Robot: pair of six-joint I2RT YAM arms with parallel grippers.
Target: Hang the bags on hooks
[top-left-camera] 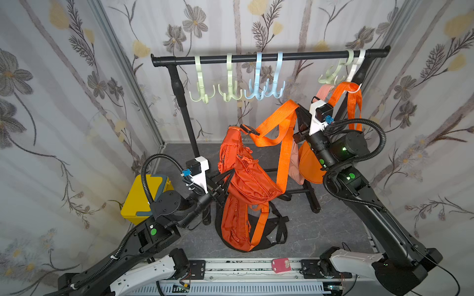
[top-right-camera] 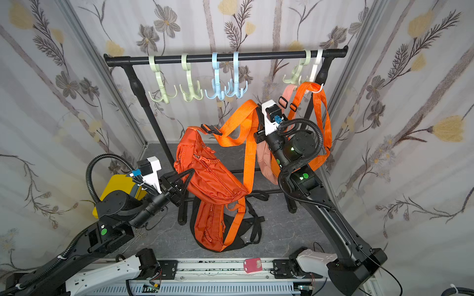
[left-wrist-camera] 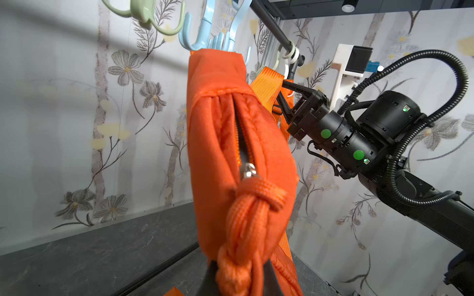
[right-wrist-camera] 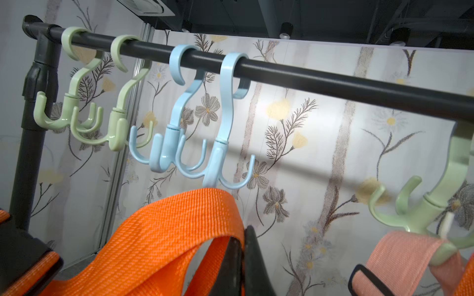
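The red-orange bag [top-left-camera: 246, 170] is lifted and tilted in front of the rack, its wide orange strap [top-left-camera: 284, 130] pulled up in a loop. My left gripper [top-left-camera: 229, 179] is shut on the bag's left side; in the left wrist view a knotted cord [left-wrist-camera: 246, 231] hides most of its fingers. My right gripper [top-right-camera: 259, 112] is shut on the strap, which passes between its fingers. In the right wrist view the strap's loop stands just below the nearer blue hook [right-wrist-camera: 215, 157], and neither bag nor strap visibly hangs on it.
Green hooks [top-left-camera: 229, 86] stand left on the black rail [top-left-camera: 306, 55]. A pink bag strap [right-wrist-camera: 402, 251] and another orange bag [top-left-camera: 311, 165] hang at the right. An orange piece with black straps [top-left-camera: 281, 229] lies below; I cannot tell if it is joined. A yellow box [top-left-camera: 140, 197] stands left.
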